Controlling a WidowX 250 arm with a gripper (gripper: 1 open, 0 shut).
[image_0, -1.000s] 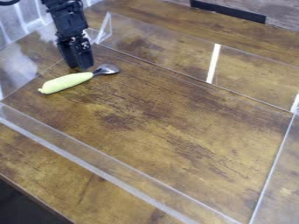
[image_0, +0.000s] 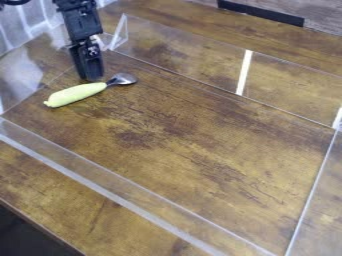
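A pale yellow-green corn-like object (image_0: 72, 94) lies at the left of the wooden board inside a clear-walled enclosure. Just right of it is the metal bowl of a spoon (image_0: 120, 80), whose handle is the yellow object. My black gripper (image_0: 90, 74) is at the upper left, low over the board, just behind the yellow object and left of the spoon's bowl. It appears open, though its fingers are small and dark; nothing is visibly held.
Transparent walls (image_0: 246, 68) with white tape bound the work area on all sides. The centre and right of the board (image_0: 201, 140) are bare. A dark strip lies beyond at the top right.
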